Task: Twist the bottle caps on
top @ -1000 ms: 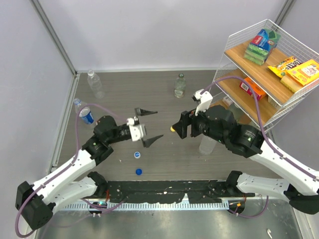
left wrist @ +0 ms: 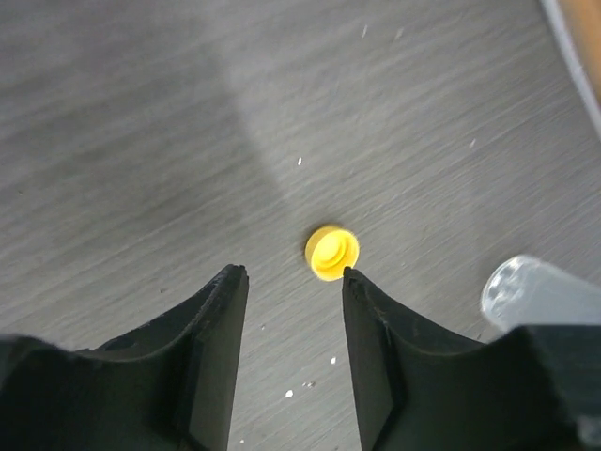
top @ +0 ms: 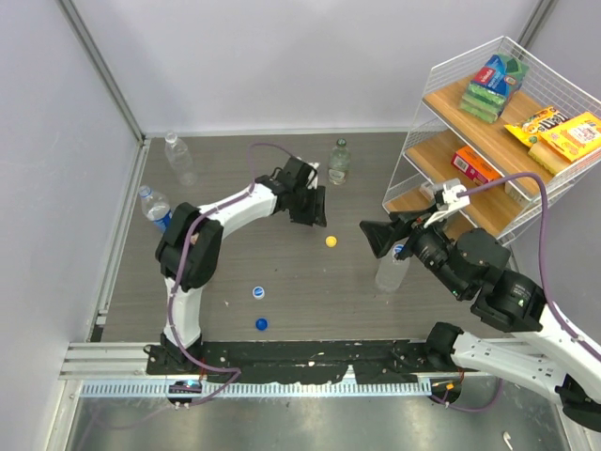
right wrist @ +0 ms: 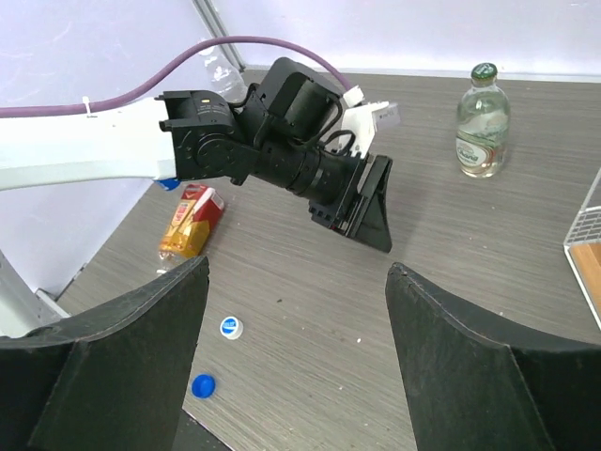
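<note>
A yellow cap (top: 331, 241) lies on the table just below and right of my left gripper (top: 315, 212), whose fingers are part open above it, the cap beyond their tips in the left wrist view. My right gripper (top: 380, 236) hangs open over the right side, empty. A white-and-blue cap (top: 258, 292) and a blue cap (top: 261, 324) lie at the front middle. Bottles stand or lie around: a green glass one (top: 340, 162) at the back, clear ones (top: 180, 159) at the left, another (top: 391, 275) at the right; and a red-and-yellow snack pack lies (right wrist: 191, 225) at the left.
A wire rack with wooden shelves (top: 451, 113) holding snack packs stands at the back right. The middle of the table is clear around the caps. White walls edge the table.
My left arm has swung up and back toward the yellow cap, its fingers now closer together. The right gripper has shifted slightly to the right.
</note>
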